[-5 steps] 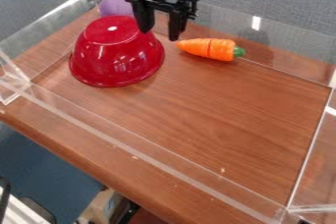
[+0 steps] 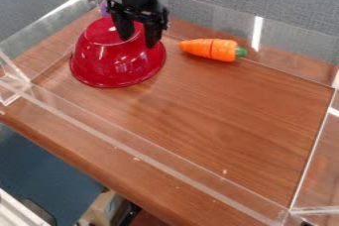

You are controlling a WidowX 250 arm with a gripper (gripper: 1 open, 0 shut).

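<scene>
An upside-down red bowl (image 2: 114, 63) rests at the back left of the wooden surface. My black gripper (image 2: 137, 28) reaches down over it from the top, its fingers at the bowl's upper part; whether they touch it or hold anything is unclear. An orange toy carrot (image 2: 208, 49) with a green top lies to the right of the bowl. A purple object, mostly hidden, is behind the gripper.
Low clear plastic walls surround the wooden surface (image 2: 205, 121). The centre and front right are clear.
My gripper has moved down and left onto the bowl, and its fingers appear about as far apart as before. It now covers more of the purple object. The bowl and carrot look unmoved.
</scene>
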